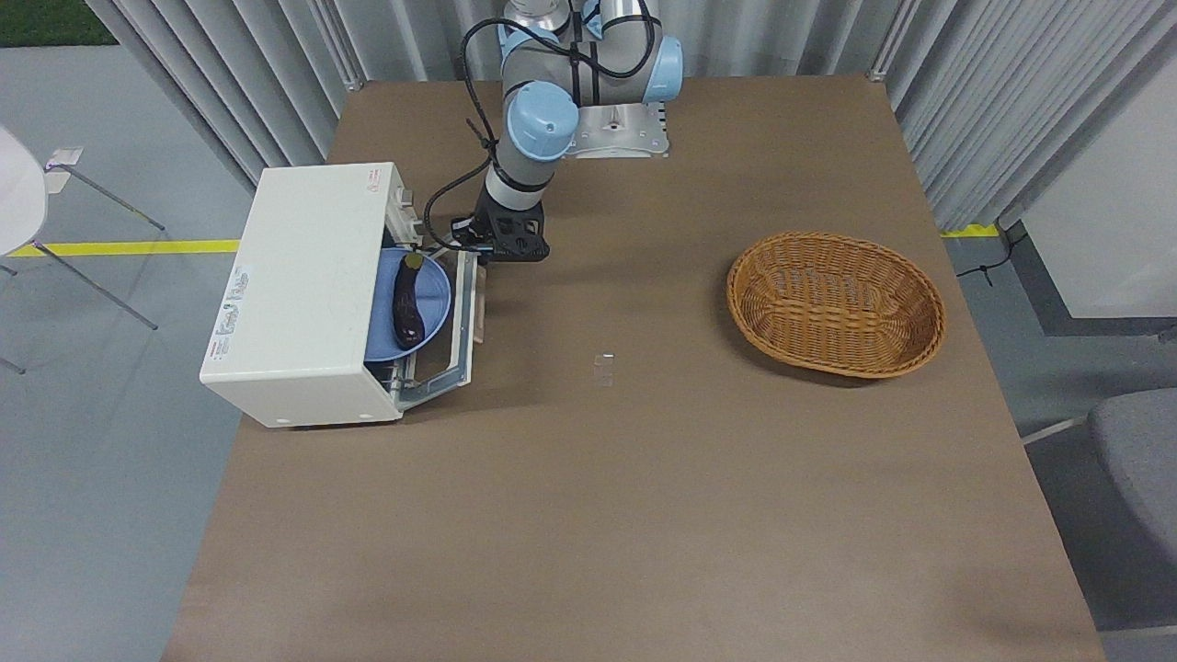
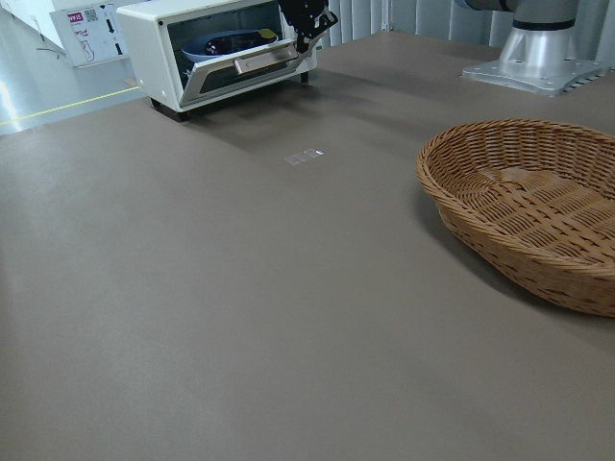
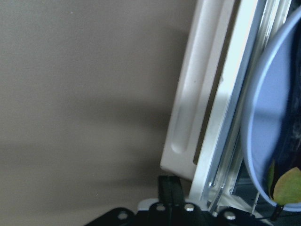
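Note:
A white toaster oven [image 1: 292, 287] stands on the table's left, its glass-fronted door [image 1: 447, 375] tilted partway open. Inside, a blue plate [image 1: 381, 325] carries a dark eggplant [image 1: 405, 309] with a green top. My gripper is shut, its fingertips at the outer edge of the door by the end of the handle [image 3: 193, 94], nothing visible between them; in the front view it is mostly hidden under the wrist at the door's back end.
An empty wicker basket [image 1: 835, 309] sits on the right of the brown table [image 1: 662, 496]. The middle and front of the table are clear.

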